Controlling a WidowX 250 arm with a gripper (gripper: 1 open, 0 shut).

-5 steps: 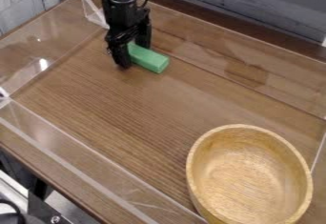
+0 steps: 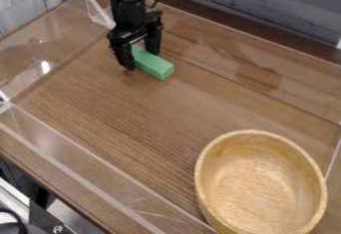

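My gripper, black, hangs at the top left of the camera view, its fingers open around the left end of a green block. The block lies on the wooden table, its right part in plain sight, its left part partly hidden by the fingers. Whether the fingers touch it I cannot tell.
A large yellow oval bowl sits at the lower right. The centre and back right of the table are clear. A wall edge runs along the back, and the table's left edge drops off at the lower left.
My gripper has shifted slightly over the block's left end; the block looks almost unmoved.
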